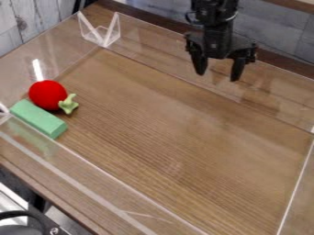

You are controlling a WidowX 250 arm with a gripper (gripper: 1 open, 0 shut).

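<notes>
The black robot arm with its gripper (218, 51) stands at the back of the wooden table (172, 156), right of centre, above bare wood. Its fingers are small and dark, and they are open. At the left lie a red round object (47, 92) with a small pale green piece (68, 101) beside it, and a green rectangular block (39, 118) just below them.
A white wire-like object (101, 29) stands at the back left. A grey wall runs behind the arm. A black cable or part (25, 221) is at the bottom left corner. The middle and right of the table are clear.
</notes>
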